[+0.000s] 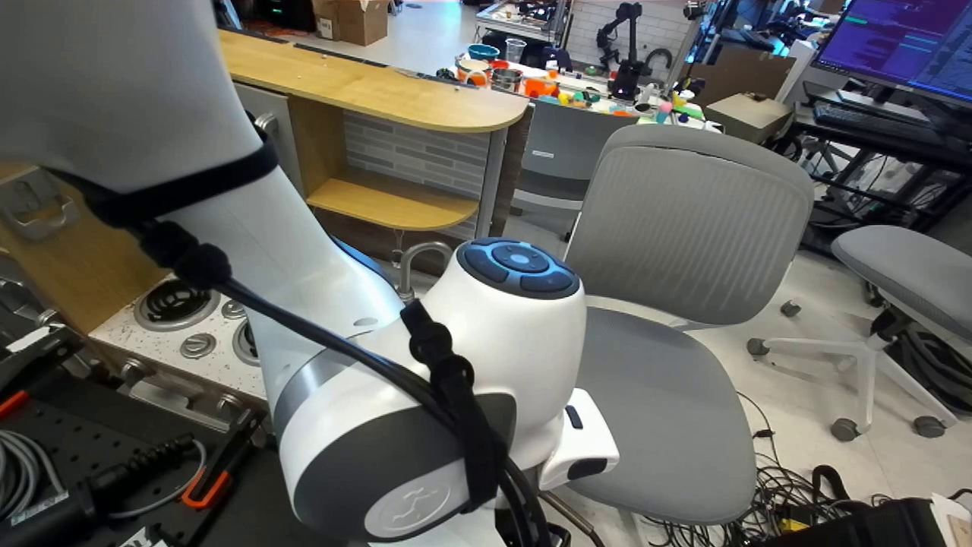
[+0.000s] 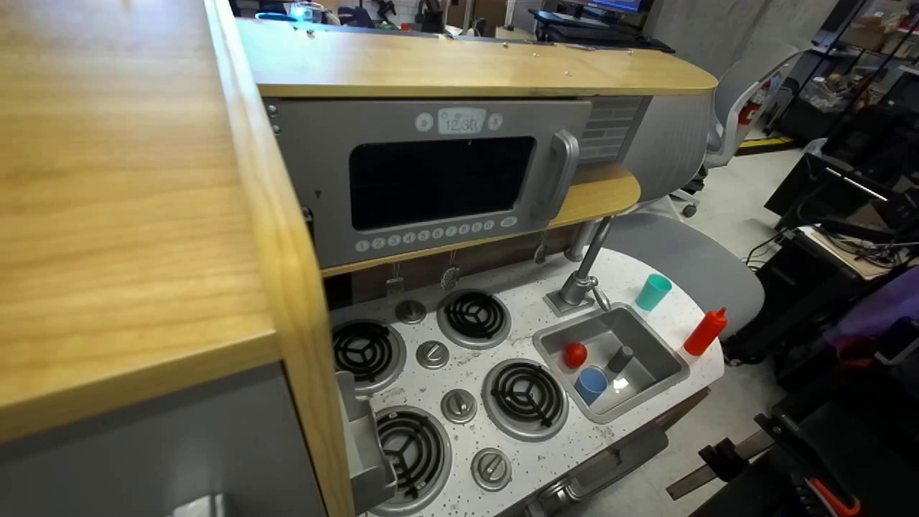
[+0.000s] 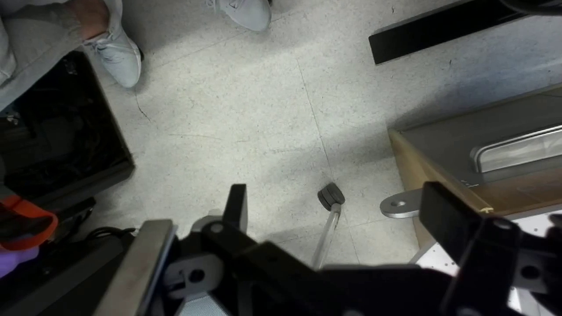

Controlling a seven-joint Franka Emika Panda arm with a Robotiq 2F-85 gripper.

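In the wrist view my gripper stands open, its two dark fingers wide apart with nothing between them but distant floor and a chair caster. Toy kitchen items show in exterior view 2: a red ball [image 2: 574,354] and a blue cup [image 2: 591,384] lie in the grey sink [image 2: 551,352], along with a dark grey cylinder [image 2: 619,359]. A teal cup [image 2: 654,292] and a red bottle [image 2: 706,332] are on the counter behind and right of it. The white arm fills the left and middle of exterior view 1; its gripper is hidden there.
A microwave [image 2: 426,181] with its door shut hangs over the stove burners [image 2: 525,392]. A faucet [image 2: 579,284] rises behind the sink. A grey chair [image 1: 665,419] stands beside the counter. The wrist view shows a person's shoes [image 3: 118,59] on the floor.
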